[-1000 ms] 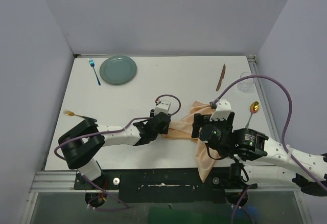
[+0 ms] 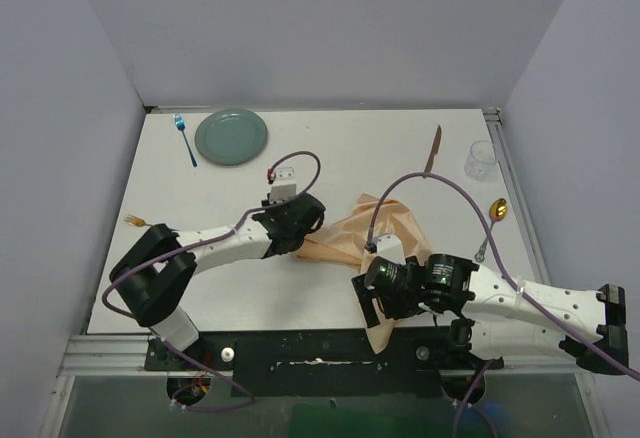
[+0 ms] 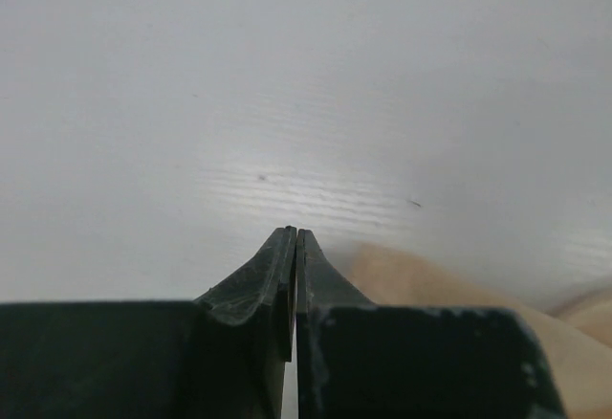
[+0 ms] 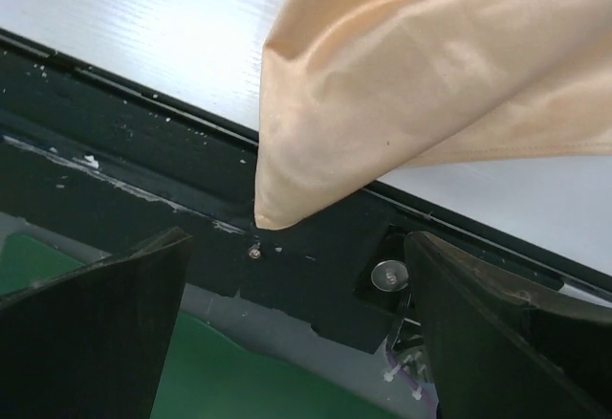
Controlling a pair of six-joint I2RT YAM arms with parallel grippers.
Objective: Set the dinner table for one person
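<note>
A peach satin napkin lies crumpled at centre right, one corner hanging over the front edge, as the right wrist view shows. My left gripper is shut, nothing visible between its fingers, above white table beside the napkin's left end. My right gripper is open over that hanging corner, with no cloth between its fingers. A teal plate and blue fork sit at back left; a gold fork at left; a knife, clear glass and gold spoon at right.
The white table is clear at back centre and front left. Grey walls enclose the back and sides. A dark rail runs along the front edge, with a green surface below it.
My left gripper has moved left and back from the napkin. My right gripper has moved left and toward the front edge. The napkin has shifted left, its hanging corner included.
</note>
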